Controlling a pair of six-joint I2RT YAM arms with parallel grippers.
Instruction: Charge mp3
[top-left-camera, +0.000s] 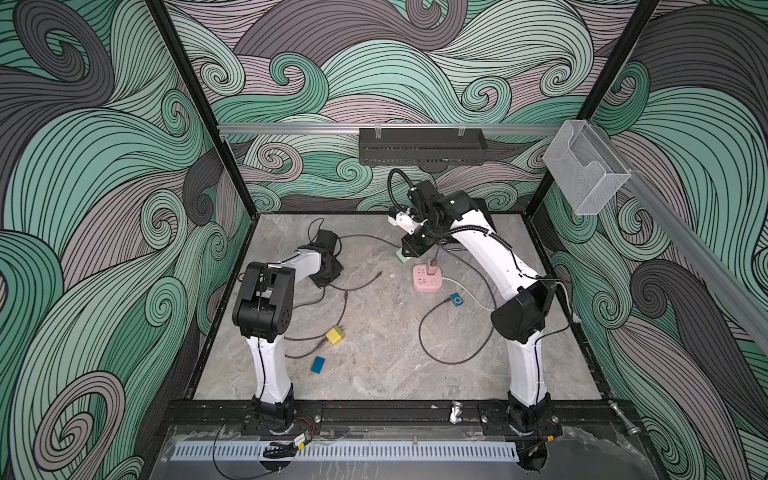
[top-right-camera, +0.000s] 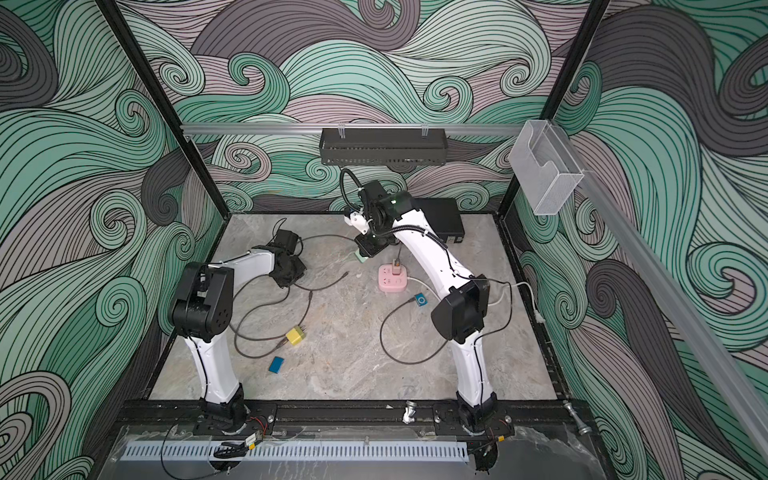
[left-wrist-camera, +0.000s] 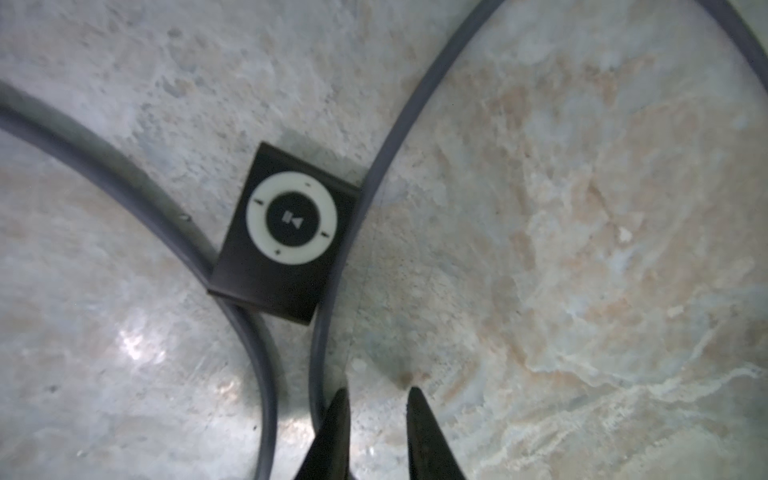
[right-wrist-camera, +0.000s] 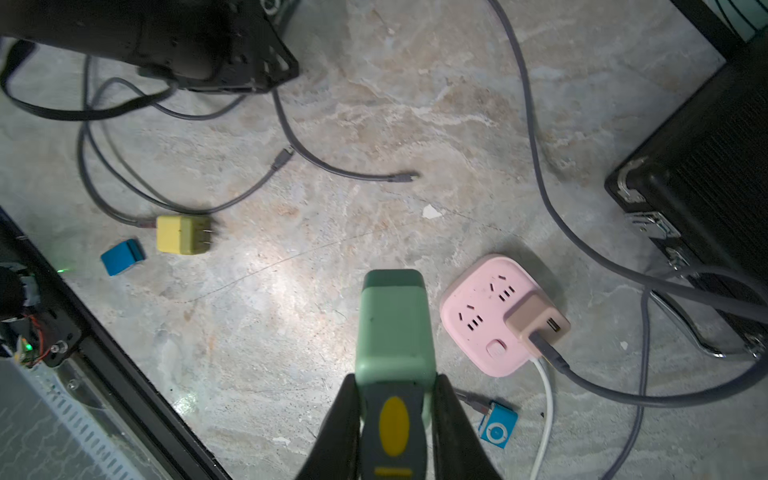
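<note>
In the left wrist view, a dark mp3 player (left-wrist-camera: 264, 280) with a white control ring lies flat on the table, between and touching two stretches of grey cable (left-wrist-camera: 400, 132). My left gripper is part open just right of and below it, with nothing between its fingertips. On the table's right half a blue mp3 player (top-left-camera: 456, 300) has a grey cable at its edge. My right gripper is shut on a pale green block (right-wrist-camera: 396, 328) with a dark end. A pink power strip (right-wrist-camera: 484, 304) carries a beige charger (right-wrist-camera: 537, 321) with a cable.
Near the left front lie a yellow charger (top-left-camera: 334, 336) and a small blue block (top-left-camera: 317, 365). Loose cable ends (right-wrist-camera: 404, 177) rest at mid-table. A black speaker-like case (right-wrist-camera: 704, 168) stands at the back right. The front middle is clear.
</note>
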